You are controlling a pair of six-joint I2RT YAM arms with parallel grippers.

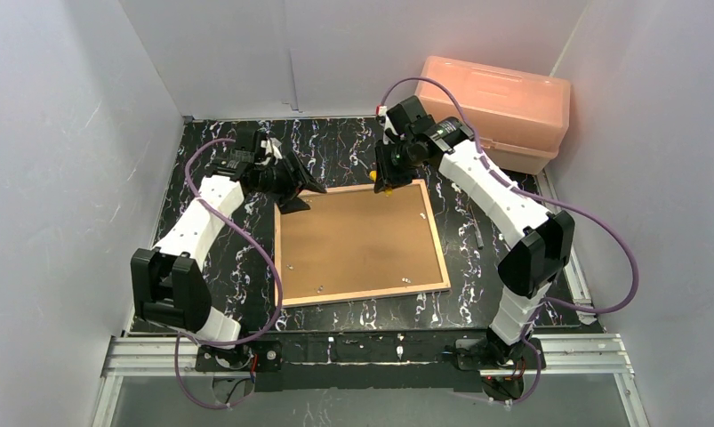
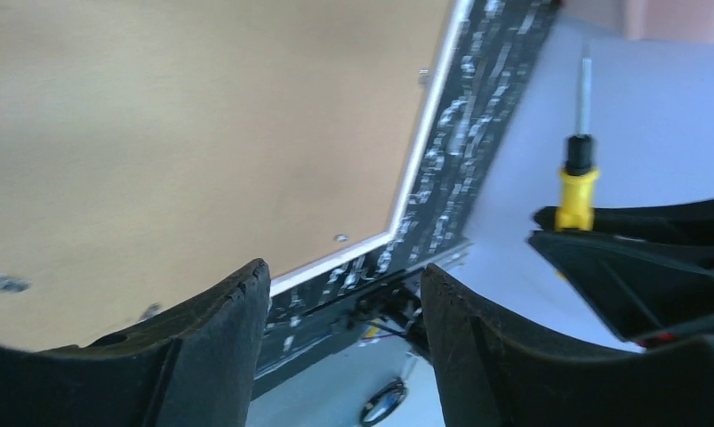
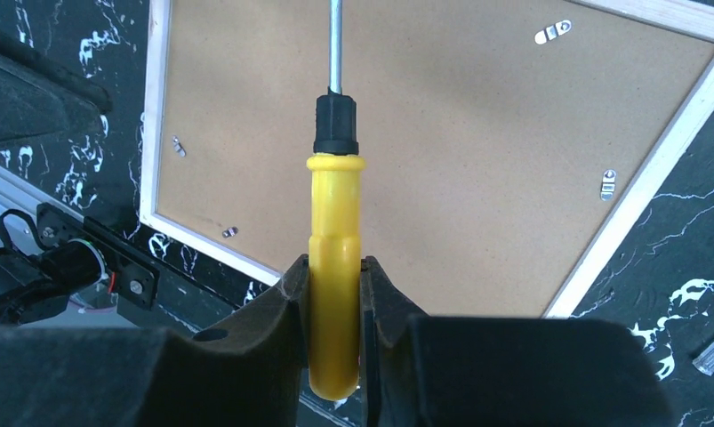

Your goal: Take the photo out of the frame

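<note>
A picture frame (image 1: 438, 245) lies back up on the black marble table, its brown backing board (image 1: 357, 240) showing small metal tabs (image 3: 552, 32) near the edges. My right gripper, above the back of the frame, is shut on a yellow-handled screwdriver (image 3: 335, 205), whose metal shaft points away from the fingers. My left gripper is open above the back left of the frame, nothing between its fingers; the left wrist view shows the screwdriver and right gripper off to its right. The photo is hidden.
A pink plastic box (image 1: 493, 102) stands at the back right. A slim clear-handled tool (image 1: 477, 233) lies right of the frame. Grey walls enclose the back and sides; the marble behind the frame is clear.
</note>
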